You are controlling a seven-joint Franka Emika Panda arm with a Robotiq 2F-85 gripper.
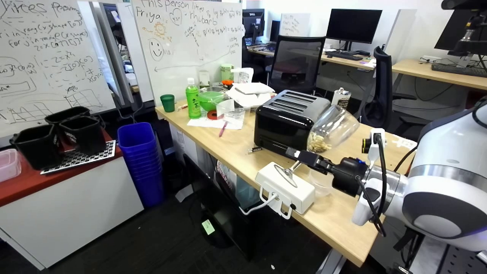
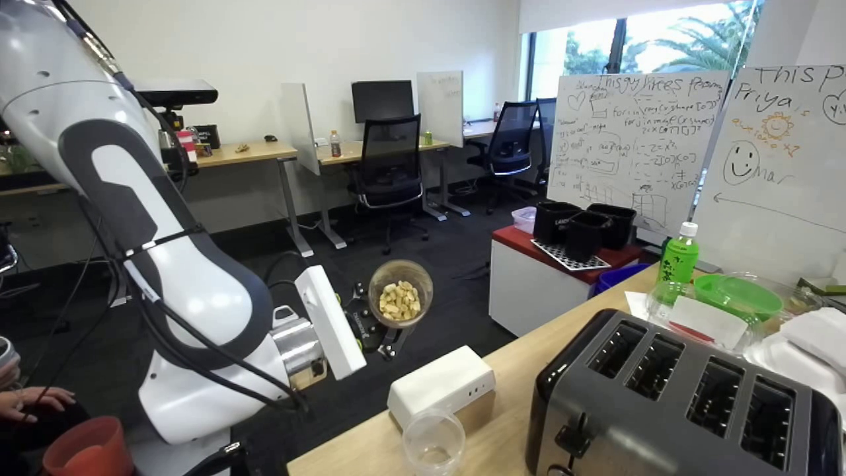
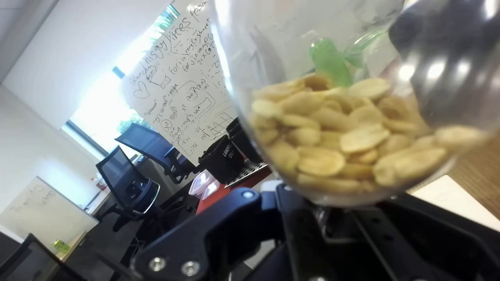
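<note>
A clear wine glass [image 1: 338,125] with peanuts [image 1: 318,143] in its bowl is held by the stem in my gripper [image 1: 295,160], which is shut on it. The glass tilts, its mouth up and to the right in exterior view 1, its foot [image 1: 285,176] down to the left over the white box. Close up in the wrist view, the peanuts [image 3: 347,136] rest in the bottom of the bowl above my fingers. From exterior view 2 the glass's mouth [image 2: 401,274] faces the camera with the nuts inside. A clear plastic cup [image 2: 433,440] stands on the table beside the white box.
A white box [image 1: 287,187] with a cable sits at the table's front edge. Behind the glass is a black toaster [image 1: 285,125]. A green bottle [image 1: 193,98], a green bowl [image 1: 210,99] and white packaging [image 1: 251,93] crowd the far end. Bare tabletop [image 1: 351,228] lies at the near end.
</note>
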